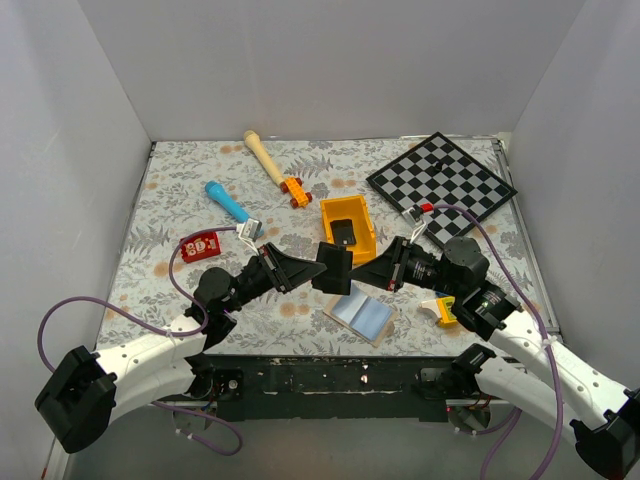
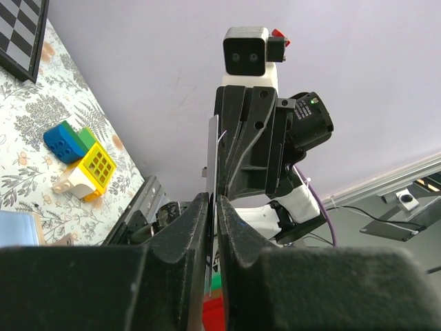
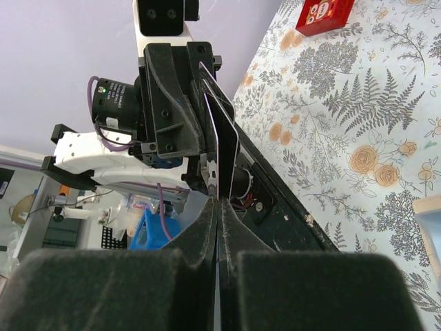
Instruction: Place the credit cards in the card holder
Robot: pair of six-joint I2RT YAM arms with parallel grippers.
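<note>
Between my two grippers, a thin black card holder (image 1: 334, 268) hangs upright above the table. My left gripper is shut on one side of it, and the dark sheet (image 2: 211, 169) rises from between the fingertips. In the right wrist view the holder (image 3: 222, 138) appears edge-on, its leaves slightly parted. My right gripper is shut with its tips at the holder's right edge; one thin leaf of it is held between them. A dark flat item (image 1: 343, 232) lies inside the yellow bin (image 1: 369, 240). No separate credit card can be made out.
Under the holder lies a pale blue pad (image 1: 362, 314). Around it are a checkerboard (image 1: 440, 185), a red box (image 1: 201, 247), a blue stick (image 1: 227, 201), an orange toy (image 1: 296, 192) and a yellow toy (image 1: 445, 311). Clear table lies left of the pad.
</note>
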